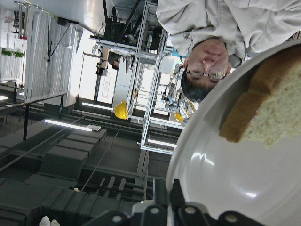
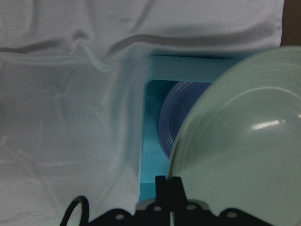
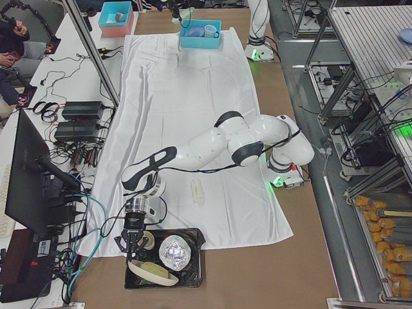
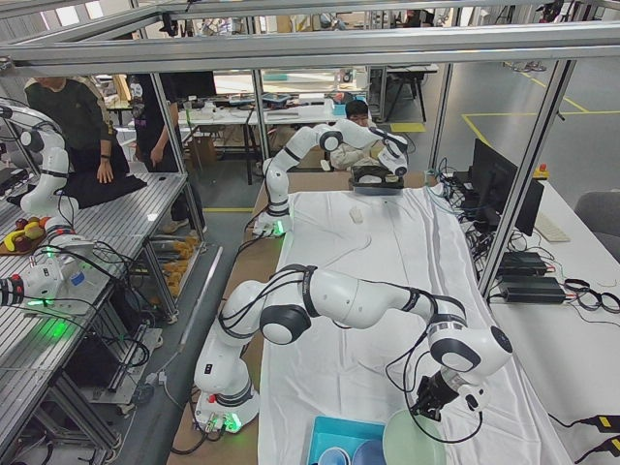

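Observation:
My left gripper is shut on the rim of a white plate (image 1: 221,179) carrying a slice of bread (image 1: 268,99). In the camera left view this plate (image 3: 143,271) is tilted over a black tray (image 3: 193,277), beside a foil-covered round item (image 3: 174,252). My right gripper is shut on the rim of a pale green plate (image 2: 244,155), which hangs over the edge of a blue bin (image 2: 153,146). A blue dish (image 2: 174,113) lies inside that bin.
A white cloth (image 3: 180,84) covers the middle of the table, mostly clear apart from a small pale item (image 3: 197,190). Monitors, cables and black boxes line the side table. Frame posts stand along both sides.

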